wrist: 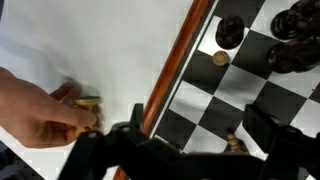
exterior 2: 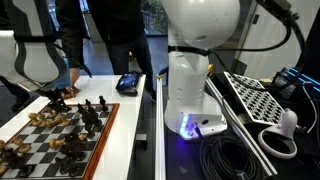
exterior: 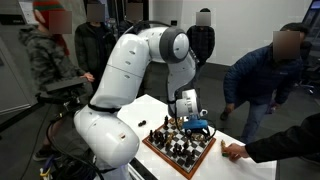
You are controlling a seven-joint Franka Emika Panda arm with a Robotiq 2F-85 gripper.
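A checkered chessboard (wrist: 240, 86) with a brown wooden border (wrist: 180, 58) lies on the white table. Over it my gripper stands open, its two dark fingers apart at the bottom of the wrist view. Nothing appears gripped between them. A light brown piece (wrist: 237, 142) shows close to the right finger. Toward the top stand a dark piece (wrist: 230, 32) and, below it, a small tan round top (wrist: 220, 58). Black and brown pieces (exterior 2: 92, 118) crowd the board in the second exterior view.
A person's hand (wrist: 38, 110) holds a small yellowish-brown object (wrist: 91, 106) beside the board's border. That arm (exterior: 285, 145) reaches in from the right. A black device (exterior 2: 128, 82) lies on the table. Several people stand around the table.
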